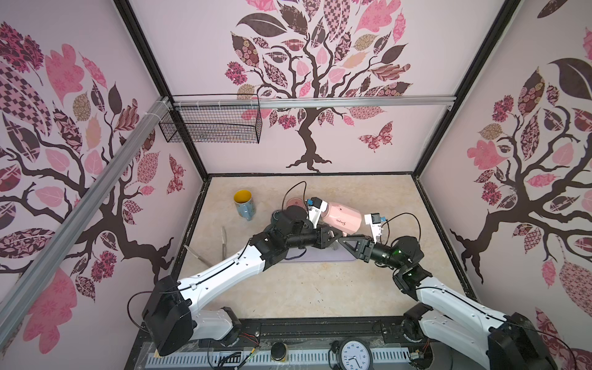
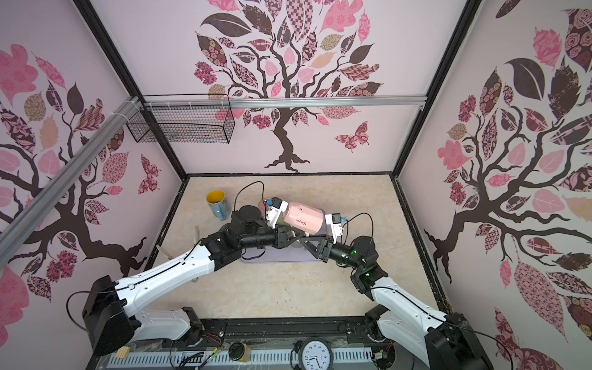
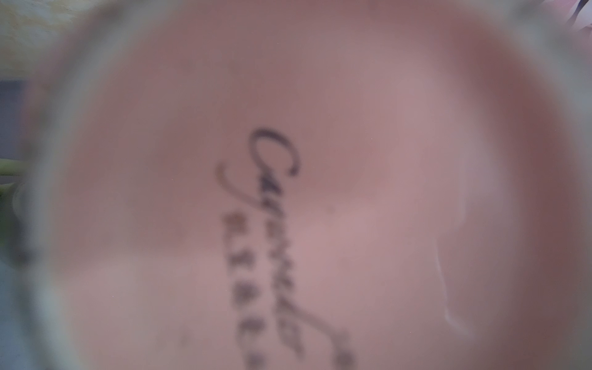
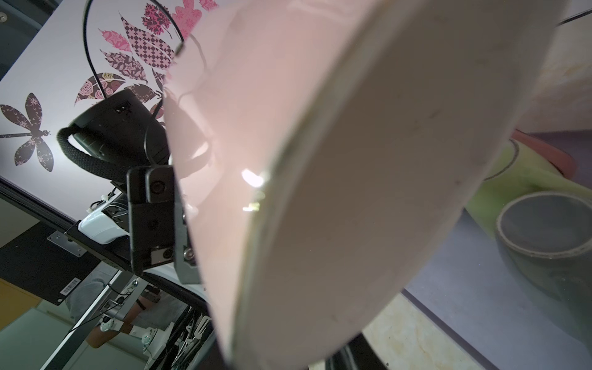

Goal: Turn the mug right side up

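The pink mug (image 1: 343, 217) lies on its side in the air, tilted, its length running left to right. My left gripper (image 1: 336, 235) is shut on it at the lower edge; its fingers are hidden in the left wrist view. That view is filled by the mug's printed round base (image 3: 345, 185). My right gripper (image 1: 349, 241) stands just below the mug's right end, very close to it. Whether it is open or shut is unclear and contact cannot be made out. In the right wrist view the mug's pale round end (image 4: 394, 185) and pink side (image 4: 246, 92) cover the middle.
A blue mug with yellow inside (image 1: 244, 204) stands at the back left. Under the arms lies a lilac mat (image 1: 326, 256) bearing a green mug (image 4: 518, 172) and a grey one (image 4: 545, 225). The table's front and right are clear.
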